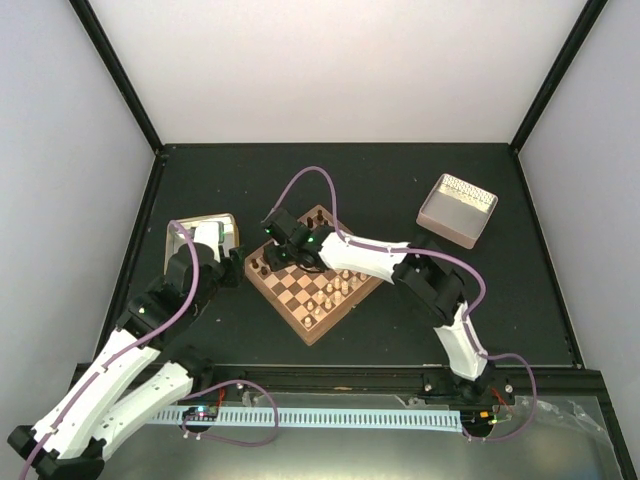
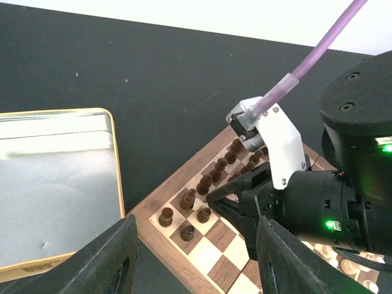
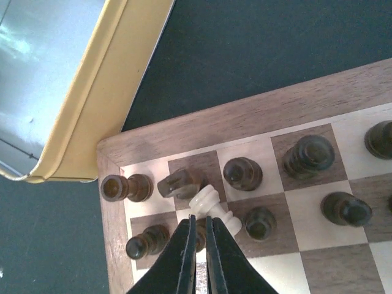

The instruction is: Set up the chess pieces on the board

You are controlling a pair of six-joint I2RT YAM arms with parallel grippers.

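Observation:
The chessboard [image 1: 310,310] holds dark pieces along its far-left side and light pieces [image 1: 328,301] along the near-right. My right gripper [image 1: 272,258] is over the board's left corner; in the right wrist view its closed fingertips [image 3: 209,233] are down among dark pieces, beside a white piece [image 3: 208,202] lying tilted between them. What they grip is hard to see. My left gripper [image 1: 230,264] is left of the board over the tray's near edge, fingers apart in the left wrist view, with nothing visible between them.
A metal tray [image 2: 58,184] sits left of the board, close to its corner. A box [image 1: 450,215] stands at the back right. The dark table behind the board is clear.

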